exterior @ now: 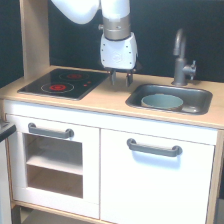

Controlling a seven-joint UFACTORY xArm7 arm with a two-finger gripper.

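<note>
My gripper [121, 79] points downward above the counter, between the cooktop and the sink. Its two fingers stand apart, so it looks open, and no object shows between them. A grey-green bowl [162, 102] sits inside the dark sink [201, 103] to the right of the gripper. On the left lies the black cooktop [59, 87] with red ring marks. Whether the fingertips touch the counter cannot be told.
A dark faucet [180, 58] rises behind the sink. Below the wooden counter [88, 108] are a windowed left door [85, 137] and a white right door [154, 185], both with dark handles. Counter space in the middle is free.
</note>
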